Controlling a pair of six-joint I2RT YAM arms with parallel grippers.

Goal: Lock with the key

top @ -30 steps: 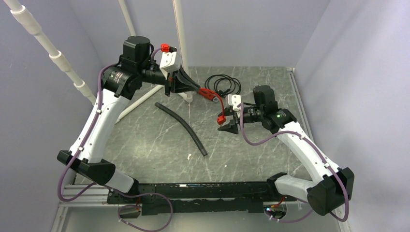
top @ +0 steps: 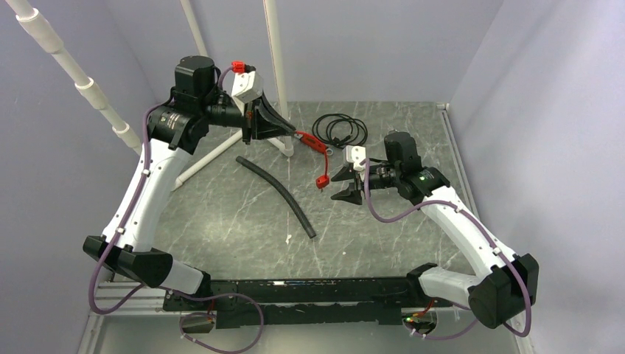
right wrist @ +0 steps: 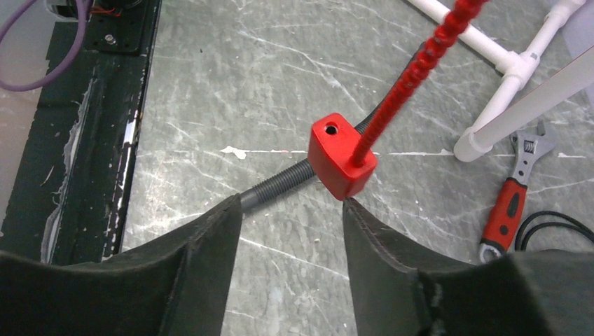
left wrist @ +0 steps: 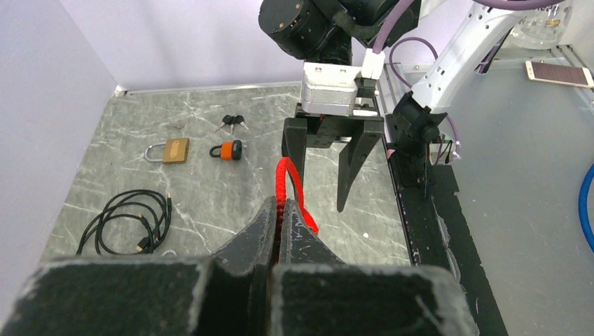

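My left gripper [top: 293,132] is shut on a red cord [left wrist: 281,175], high above the floor. From the cord hangs a small red lock block [right wrist: 336,162] with a dark hole in one face. My right gripper [top: 334,186] stands open beside that red block [top: 322,181], its fingers facing it and nothing held between them. In the right wrist view the block appears just beyond the right-hand finger [right wrist: 371,245]. Far back on the floor in the left wrist view lie several black-headed keys [left wrist: 232,122], a brass padlock [left wrist: 176,150] and an orange-and-black padlock [left wrist: 227,150].
A coiled black cable [top: 340,130] and a red-handled wrench [right wrist: 506,213] lie on the floor. A black corrugated tube [top: 276,193] crosses the left side, near white pipes [top: 276,59]. The floor's front right is mostly clear.
A second ago the right gripper was closer to the block. It has opened, the block now hangs further left, and the left gripper has shifted slightly left.
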